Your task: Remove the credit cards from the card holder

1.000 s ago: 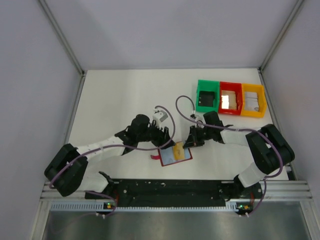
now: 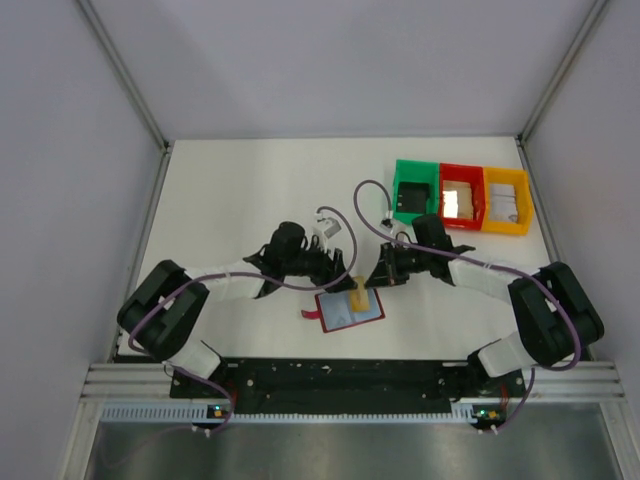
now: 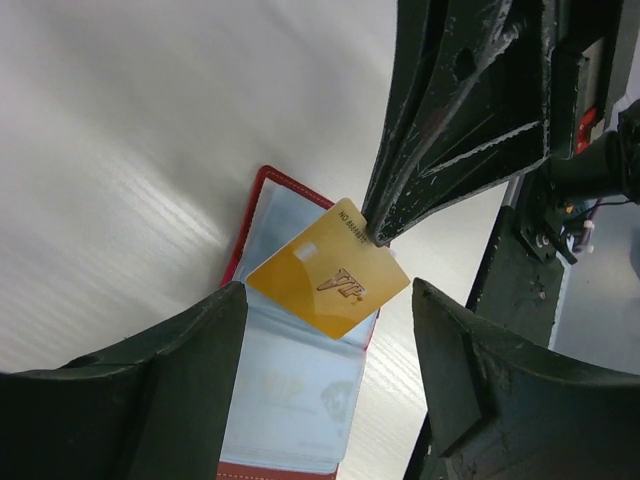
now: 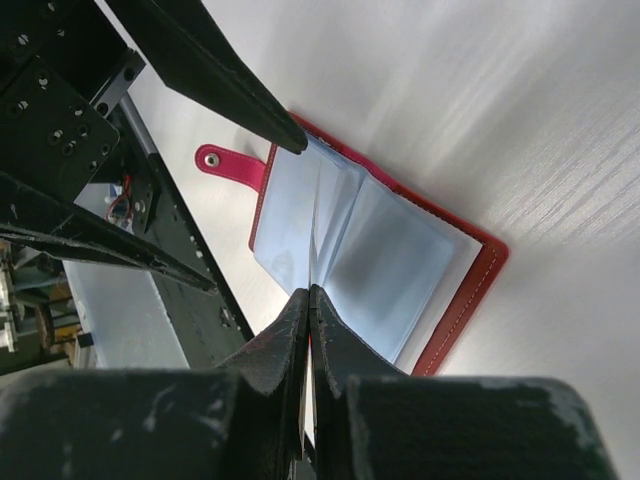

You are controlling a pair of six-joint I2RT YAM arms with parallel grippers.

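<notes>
The open card holder (image 2: 338, 314), with pale sleeves (image 4: 390, 275) and a red edge and tab (image 4: 228, 163), lies at the table's front middle. A gold card (image 3: 325, 275) shows above it in the left wrist view, beside a black fingertip. My left gripper (image 2: 343, 279) is over the holder, part open; whether it grips the card is unclear. My right gripper (image 2: 378, 278) is shut on the card; in the right wrist view the card shows edge-on, as a thin line, between its fingertips.
Green (image 2: 430, 172), red (image 2: 462, 172) and yellow (image 2: 505, 176) bins stand at the back right. The table's back left is clear. The front edge lies close below the holder.
The left arm has shifted up and right, its gripper slightly higher over the holder. The right arm has moved slightly right since a second ago.
</notes>
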